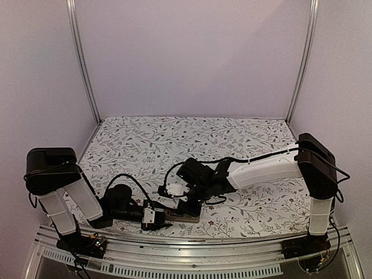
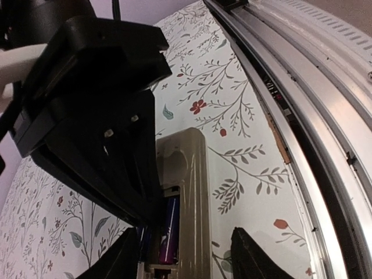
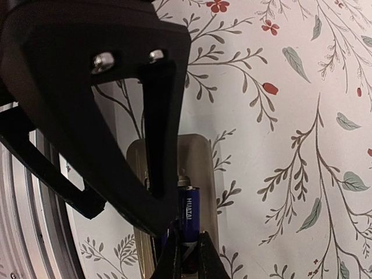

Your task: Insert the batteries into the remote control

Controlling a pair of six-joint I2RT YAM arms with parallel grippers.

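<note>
The grey-brown remote [image 1: 189,218] lies on the table near its front edge, battery compartment up. One purple battery [image 2: 170,231] sits lengthwise in the compartment. Beside it, on the far side, a dark blue battery [image 3: 189,212] marked HUATAI is in the compartment's other slot, its lower part hidden by fingers. My right gripper is shut on this blue battery, tips down at the compartment. My left gripper stands part open, one finger on each side of the remote, with a visible gap at the near finger.
The metal rail [image 1: 192,247] runs close along the front edge. My two grippers are very near each other over the remote. Behind them, the flower-patterned table [image 1: 192,136] is clear.
</note>
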